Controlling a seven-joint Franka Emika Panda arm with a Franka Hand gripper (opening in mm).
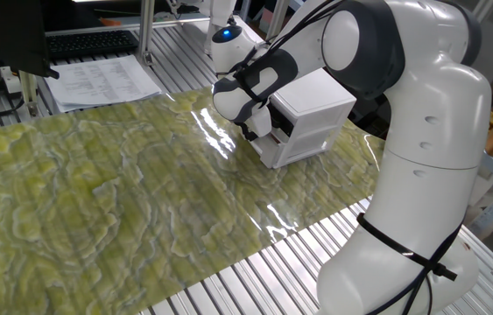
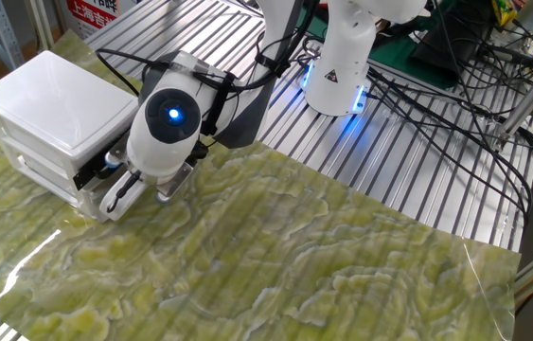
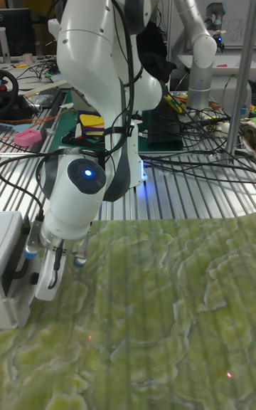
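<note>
A small white drawer cabinet (image 2: 62,104) stands at one end of the green marbled sheet, its front toward my gripper. Its lowest part (image 1: 271,156) juts out a little beyond the front in exterior view 1. Right against that front is my gripper (image 2: 115,204), tilted downward. In exterior view 3 the gripper (image 3: 45,285) reaches low beside the cabinet (image 3: 9,273), which is cut off by the frame's left edge. The wrist and hand housing hide the fingertips, so neither the gap between them nor any contact with the drawer shows clearly.
The green marbled sheet (image 2: 294,256) is bare over most of its area. Papers (image 1: 102,83) and a keyboard (image 1: 93,42) lie beyond it. Loose black cables (image 2: 455,142) run over the slatted metal table near the arm's base (image 2: 332,90).
</note>
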